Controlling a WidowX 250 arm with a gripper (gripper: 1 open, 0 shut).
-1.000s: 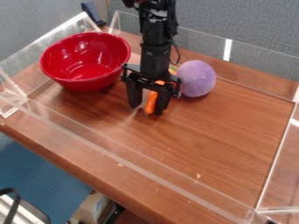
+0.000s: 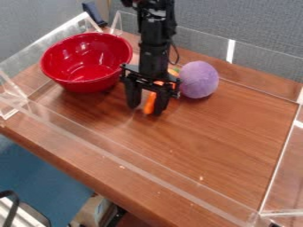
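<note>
My black gripper (image 2: 149, 92) is lowered to the wooden table, with a small orange object, perhaps a carrot, at its fingertips; the arm partly hides it, and I cannot tell whether the fingers grip it. A red bowl (image 2: 85, 58) stands to the left of the gripper. Just right of the gripper lies a round purple object (image 2: 199, 79), with a yellowish piece partly visible behind the arm.
Clear plastic walls surround the wooden table (image 2: 190, 160). The front and right of the table are bare. A grey wall rises behind, and blue floor shows at the lower left.
The gripper has shifted very slightly to the left, and so has the near end of the orange object. The bowl and purple object have not moved.
</note>
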